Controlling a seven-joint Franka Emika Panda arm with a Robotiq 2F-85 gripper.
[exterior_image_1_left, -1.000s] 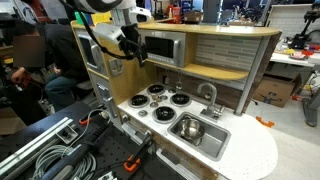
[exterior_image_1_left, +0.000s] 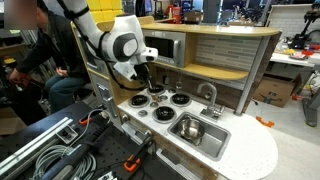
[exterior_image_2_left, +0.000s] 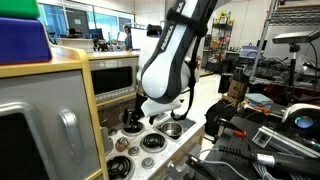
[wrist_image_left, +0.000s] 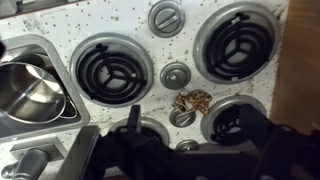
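Observation:
My gripper stands open above the stove top (wrist_image_left: 75, 20), its two dark fingers apart with nothing held between them. Ahead of the gap, in the wrist view, lies a small tan object (wrist_image_left: 194, 101) with dark spots among the knobs and burners; what it is cannot be told. A steel pot (wrist_image_left: 32, 92) sits in the sink (wrist_image_left: 50, 127). From the front, in the first exterior view, the white arm (exterior_image_1_left: 125, 47) reaches down over the back-left burners, and the pot (exterior_image_1_left: 194, 132) shows in the sink.
Around the stove top are several black coil burners (wrist_image_left: 112, 70) and silver knobs (wrist_image_left: 175, 75). A microwave (exterior_image_1_left: 164, 48) and a wooden shelf (exterior_image_1_left: 215, 72) hang close beside and behind the arm. A tall faucet (exterior_image_1_left: 212, 98) rises behind the sink. White counter (exterior_image_1_left: 245, 145) at the right is clear.
The arm has come down from beside the microwave toward the stove top, shifting slightly right in the first exterior view. The pot and burners look unmoved.

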